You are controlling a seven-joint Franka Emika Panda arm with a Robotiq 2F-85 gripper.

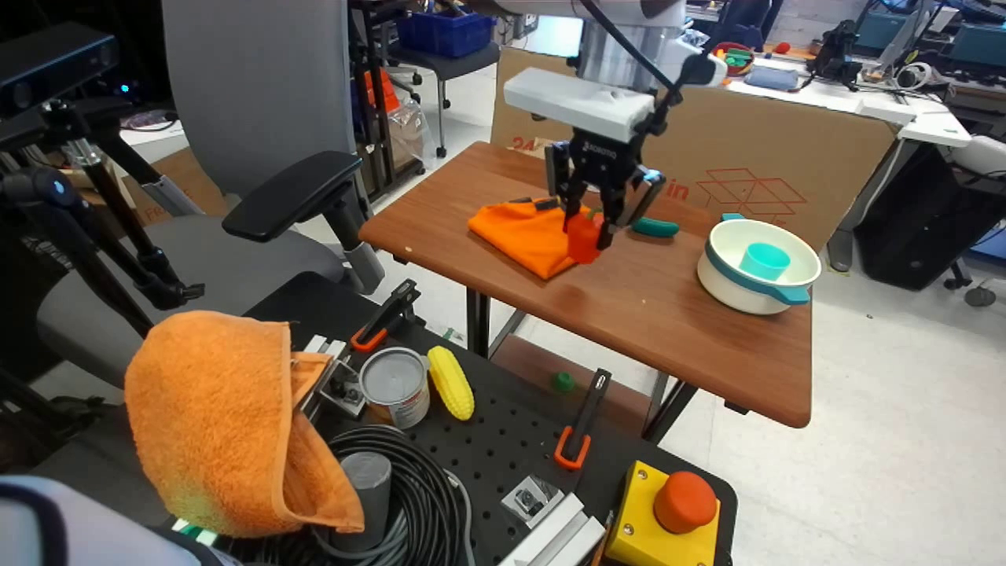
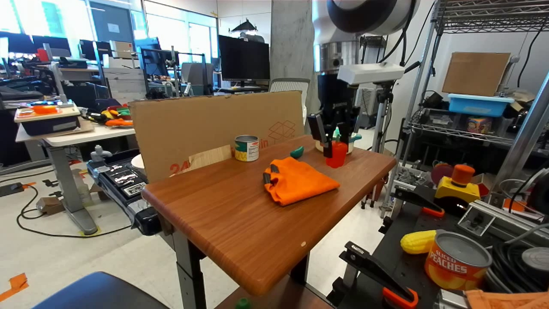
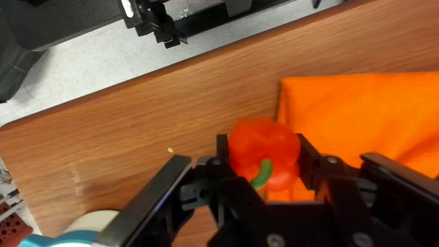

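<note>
A red bell pepper (image 3: 263, 148) with a green stem sits between the two fingers of my gripper, which is shut on it. In exterior view 1 the pepper (image 1: 584, 237) shows below the gripper (image 1: 586, 234), in front of the orange cloth (image 1: 533, 236). Exterior view 2 has the pepper (image 2: 337, 155) to the right of the folded cloth (image 2: 298, 180). Whether its underside touches the table is hard to tell.
A cream pot (image 1: 736, 295) with teal handles holds a teal cup (image 1: 765, 260) at the table's right end. A green item (image 1: 655, 227) lies behind the gripper. A can (image 2: 247, 148) stands by the cardboard panel (image 2: 221, 118). The table's front right is bare.
</note>
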